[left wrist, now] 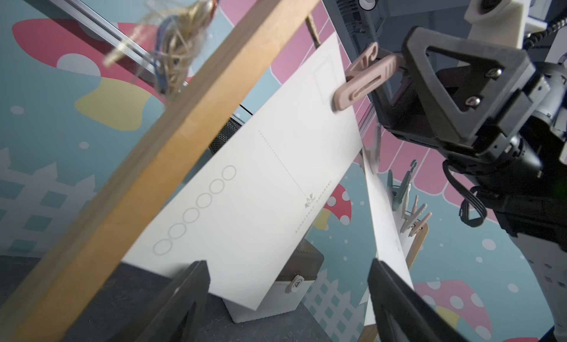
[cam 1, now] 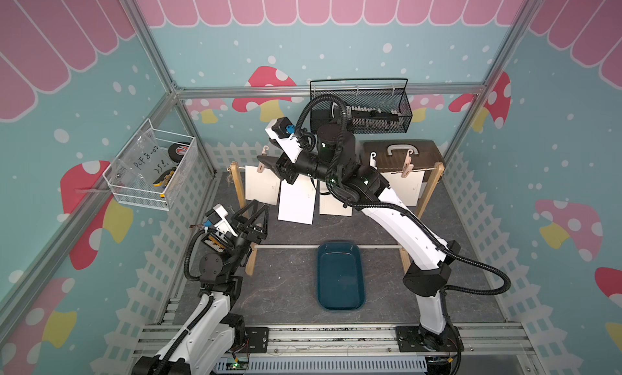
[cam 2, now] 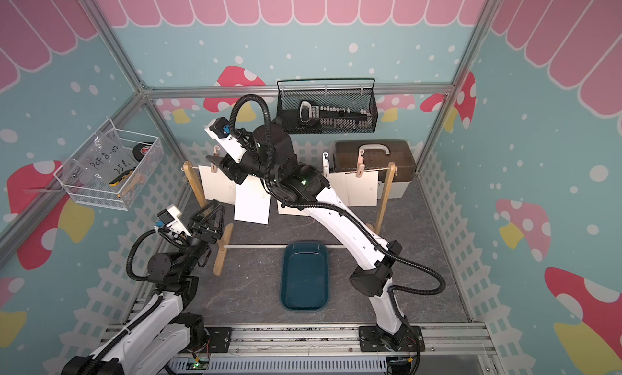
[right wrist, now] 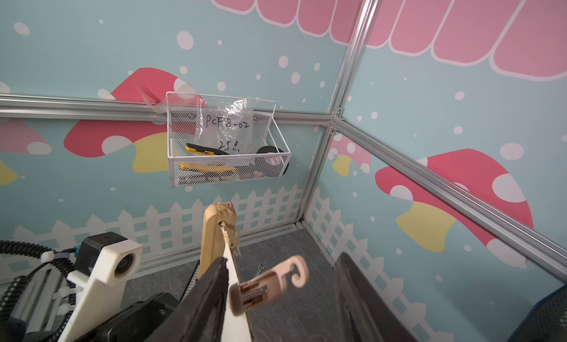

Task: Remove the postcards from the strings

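White postcards hang from pegs on a string between wooden posts; the leftmost card fills the middle of the left wrist view, clipped near its top corner by a pink peg. My right gripper is at this peg, whose hooked body lies between its fingers in the right wrist view. The left finger is close beside the peg, with a gap showing before the right finger; whether the peg is gripped is unclear. My left gripper is low in front of the card, fingers apart, nothing held.
A wooden post stands close to my left gripper. An empty teal tray lies on the floor at front centre. More cards hang to the right, partly behind my right arm. A brown-lidded box stands at the back right.
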